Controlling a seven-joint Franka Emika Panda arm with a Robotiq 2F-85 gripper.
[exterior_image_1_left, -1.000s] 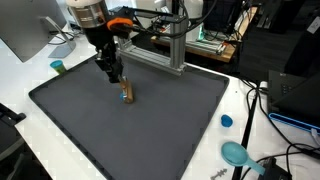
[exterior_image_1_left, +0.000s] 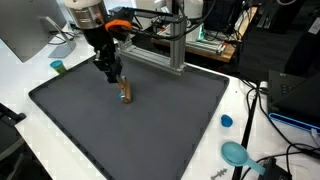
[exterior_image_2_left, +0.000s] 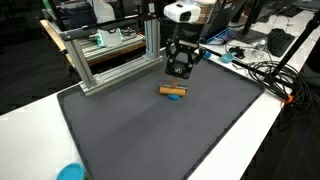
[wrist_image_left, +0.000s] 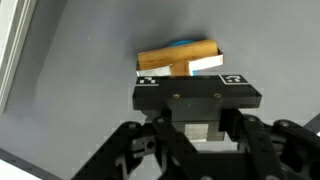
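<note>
My gripper (exterior_image_1_left: 113, 76) points down just above the dark grey board, beside an orange-brown roll-like piece (exterior_image_1_left: 126, 92) with a bit of blue at it. From the other side, the gripper (exterior_image_2_left: 179, 68) hangs behind and just above the orange piece (exterior_image_2_left: 172, 90), which lies on the board with a blue round thing (exterior_image_2_left: 177, 97) under it. In the wrist view, a dark object (wrist_image_left: 197, 92) fills the space between the fingers of my gripper, which is shut on it. Past it shows the orange-brown piece (wrist_image_left: 178, 54) with white patches and a blue edge behind. Whether they touch cannot be told.
Around the gripper, the dark grey board (exterior_image_2_left: 170, 140) is mostly bare. A metal rail (exterior_image_2_left: 112, 78) edges one side. Blue and teal cups (exterior_image_1_left: 235, 153) stand off the board. Cables and equipment crowd the far side.
The gripper and the orange piece have shifted very slightly, if at all. Nothing has been let go.
</note>
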